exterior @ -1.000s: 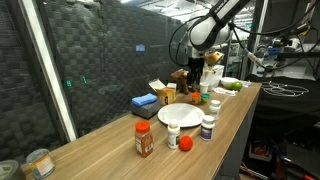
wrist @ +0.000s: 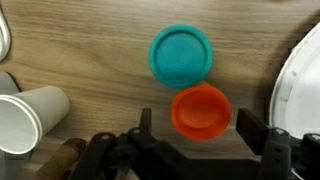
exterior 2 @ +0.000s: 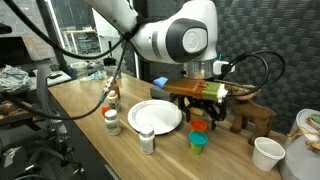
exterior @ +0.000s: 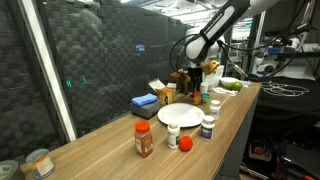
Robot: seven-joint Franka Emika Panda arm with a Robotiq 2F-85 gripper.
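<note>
Between the fingertips of my gripper lies a round orange-red top; the fingers stand apart on either side, and a gap shows at each. Right beside it is a teal round top, touching or nearly so. In exterior view 2 the gripper points down just above the orange-red item, with the teal container in front. Seen from exterior view 1, the arm reaches down over the far end of the counter, by the orange-red item.
A white plate lies to one side, with white-capped jars near it. On the other side, a white cup stands close. A tomato-red ball and an orange-lidded jar sit nearer on the counter.
Over the last second the arm has shifted slightly and come lower at the orange-red item. The things on the counter look unmoved.
</note>
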